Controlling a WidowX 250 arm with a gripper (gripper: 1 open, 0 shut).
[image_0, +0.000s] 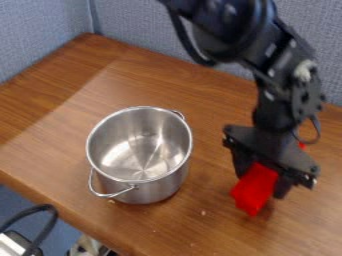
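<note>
My gripper (270, 160) is low over the wooden table at the right, its dark fingers around a red object (255, 192) that is tilted and partly hidden by them. I cannot tell from the view how tightly the fingers hold it. A steel pot (136, 150) with wire handles stands to the left of the gripper.
The wooden table (67, 90) is clear at the back left and along the front middle. A grey textured wall (267, 30) runs behind it. A dark cable lies at the bottom left corner.
</note>
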